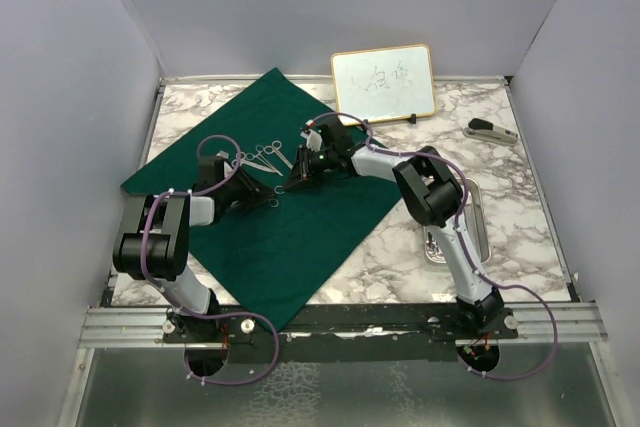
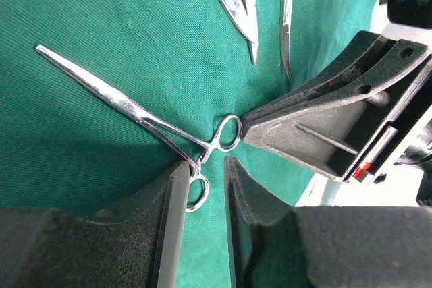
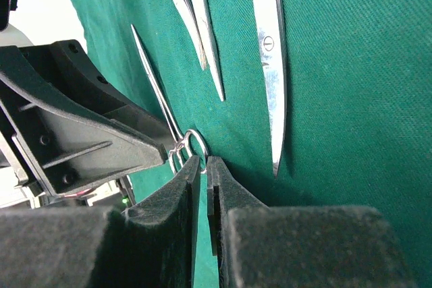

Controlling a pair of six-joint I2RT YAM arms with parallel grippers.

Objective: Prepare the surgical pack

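On the green cloth [image 1: 300,257] a scissor-like clamp [image 2: 118,99] lies with its rings toward the robot's grippers. My left gripper is part open over the clamp's lower ring. My right gripper is shut at the clamp's rings; what lies between its fingertips is largely hidden in its wrist view. Other scissor-like instruments, including a long blade [image 3: 270,79] and narrower pieces [image 3: 202,25], lie beside them on the cloth.
A whiteboard [image 1: 383,79] stands at the back. A stapler-like tool [image 1: 491,133] lies at the right, and a metal tray [image 1: 477,232] sits partly under my right arm. The cloth's front part is clear.
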